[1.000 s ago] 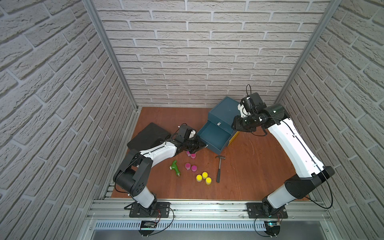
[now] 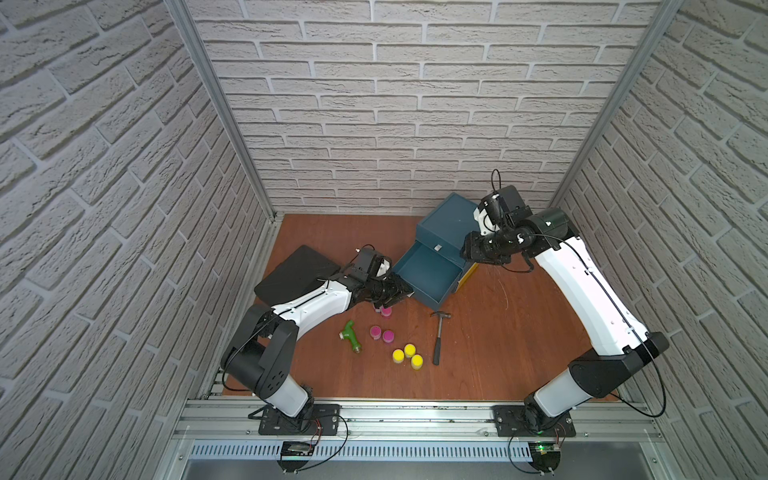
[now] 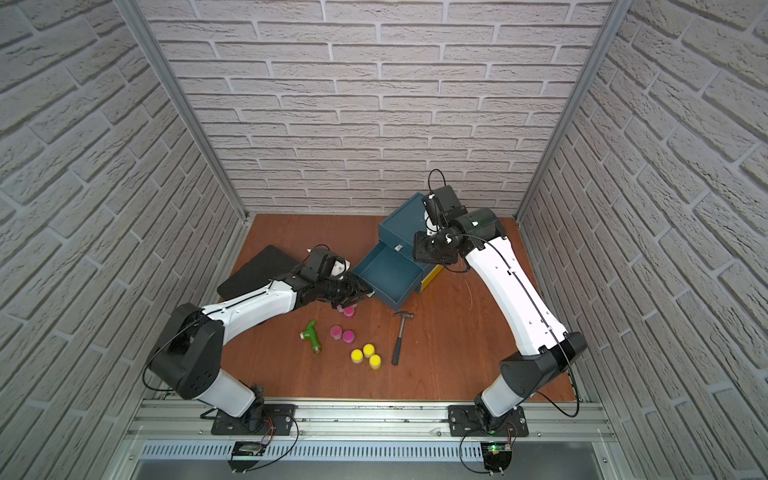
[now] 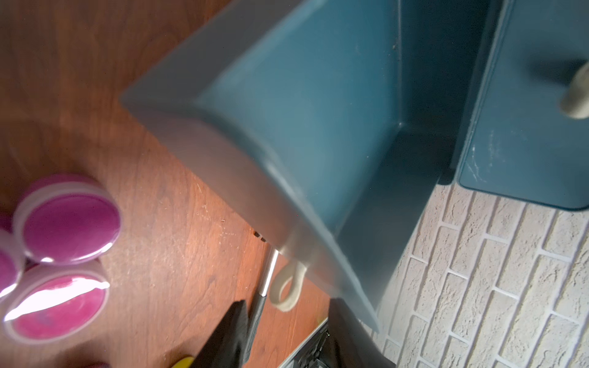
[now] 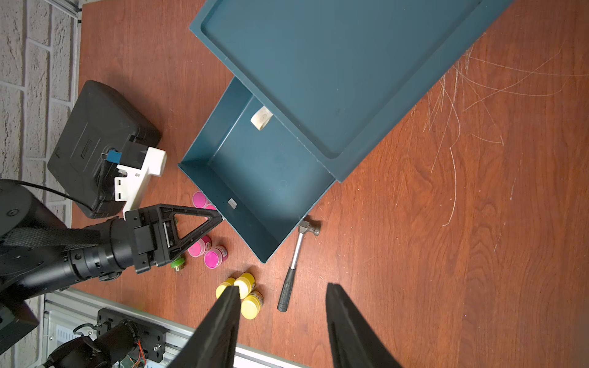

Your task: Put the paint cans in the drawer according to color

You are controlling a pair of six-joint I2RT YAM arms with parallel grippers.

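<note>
A blue drawer (image 5: 270, 178) is pulled out of the blue cabinet (image 5: 343, 73), empty inside. My left gripper is open at the drawer's front, beside a white loop handle (image 4: 282, 288), with nothing visibly held. My right gripper stands open, high over the cabinet's right side. Several pink cans (image 4: 67, 224) lie on the table left of and before the drawer, some under my left gripper. Three yellow cans (image 2: 409, 350) stand nearer the table's front edge.
A hammer (image 2: 437, 344) lies before the drawer, a green tool (image 2: 349, 336) at front left. A black case (image 5: 98, 135) rests on the left. The table right of the cabinet is bare but for thin strands.
My left gripper and wrist have shifted very slightly, a little higher. The right arm, drawer and cans have not visibly moved.
</note>
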